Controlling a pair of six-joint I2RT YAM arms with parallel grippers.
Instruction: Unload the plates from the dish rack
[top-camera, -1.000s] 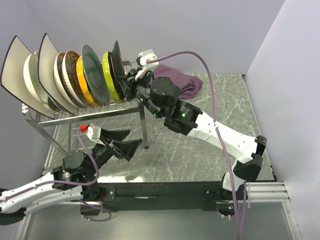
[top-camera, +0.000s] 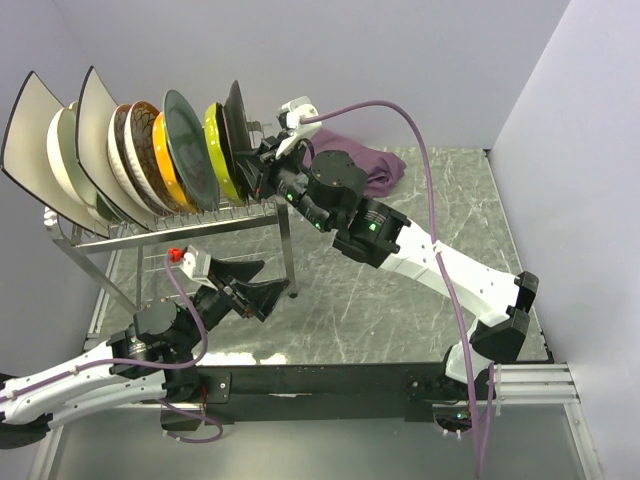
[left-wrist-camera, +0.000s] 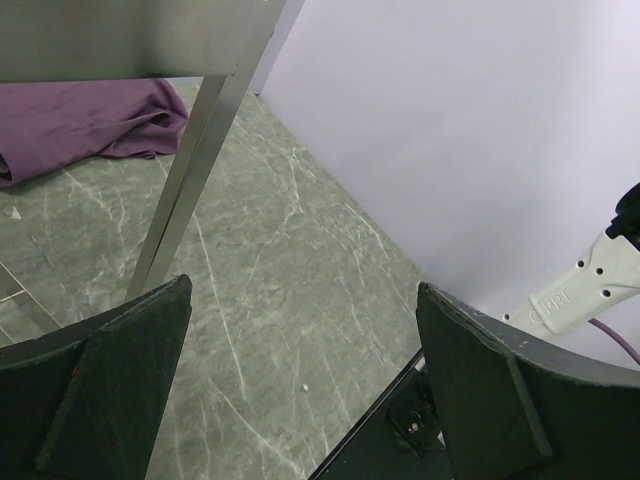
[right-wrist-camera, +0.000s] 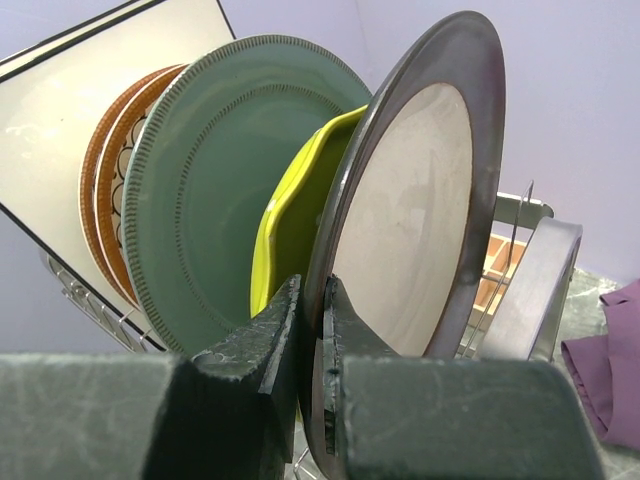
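A dark-rimmed plate with a pale centre (right-wrist-camera: 410, 210) stands on edge at the right end of the metal dish rack (top-camera: 180, 230). My right gripper (top-camera: 262, 172) is at its near edge. In the right wrist view, one finger (right-wrist-camera: 270, 345) lies on each side of the rim, very close to it; whether they press on it, I cannot tell. Just left of this plate are a lime-green dish (top-camera: 216, 150) and a grey-green plate (top-camera: 188, 150). Low in front of the rack, my left gripper (top-camera: 268, 283) is open and empty, its fingers (left-wrist-camera: 110, 390) wide apart.
Further left the rack holds a yellow dish (top-camera: 165, 155), patterned bowls (top-camera: 145, 150) and square black-edged plates (top-camera: 95, 130). A purple cloth (top-camera: 375, 170) lies behind my right arm. The grey marble tabletop (top-camera: 450, 220) is clear on the right.
My left gripper has shifted slightly to the right. The right gripper has moved very slightly to the right, and the dark plate's top has shifted a little with it. The other dishes look unmoved.
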